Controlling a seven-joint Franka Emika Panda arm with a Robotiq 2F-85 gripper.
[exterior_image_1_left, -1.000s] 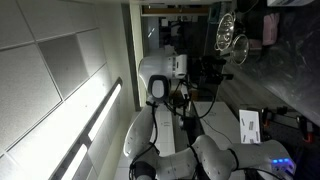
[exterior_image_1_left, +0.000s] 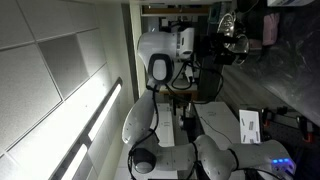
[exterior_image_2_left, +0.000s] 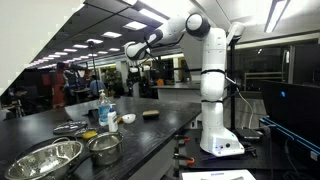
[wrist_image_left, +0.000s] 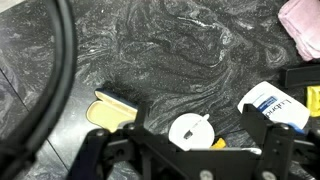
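Note:
My gripper stands open in the wrist view, its dark fingers spread at the bottom with no object held between them. Below it on the dark marbled table are a white round-topped item (wrist_image_left: 180, 134), a white lettered bottle (wrist_image_left: 276, 105) and a tan block with a dark edge (wrist_image_left: 112, 108). In exterior view 2 the gripper (exterior_image_2_left: 133, 68) hangs high above the far part of the table. Exterior view 1 is tilted, and there the gripper (exterior_image_1_left: 214, 48) overlaps the metal bowls in the picture.
A pink cloth (wrist_image_left: 303, 24) lies at the wrist view's upper right, beside a black container (wrist_image_left: 300, 77). In exterior view 2 a metal colander (exterior_image_2_left: 50, 160), a pot (exterior_image_2_left: 105, 150) and bottles (exterior_image_2_left: 104, 109) crowd the near left. Right of them the tabletop (exterior_image_2_left: 165, 135) is mostly bare.
In exterior view 1 the arm and gripper have shifted up and slightly right in the picture, covering more of the metal bowls. The other objects there stay where they were.

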